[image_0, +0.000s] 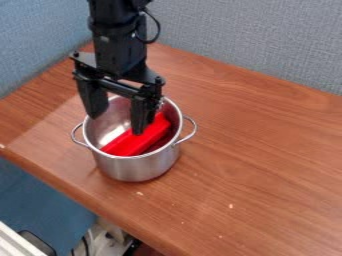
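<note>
A stainless steel pot (134, 170) with two loop handles stands on the wooden table (254, 170). A red elongated object (134, 140) lies inside it, part hidden by the gripper. My black gripper (116, 108) hangs over the pot from above, open, its fingers spread left and right above the pot's opening and the red object, with nothing seen held between them.
The table is clear to the right and behind the pot. Its left edge runs close by the pot, with a blue surface and some white items and cables below. Grey-blue padded walls stand at the back and left.
</note>
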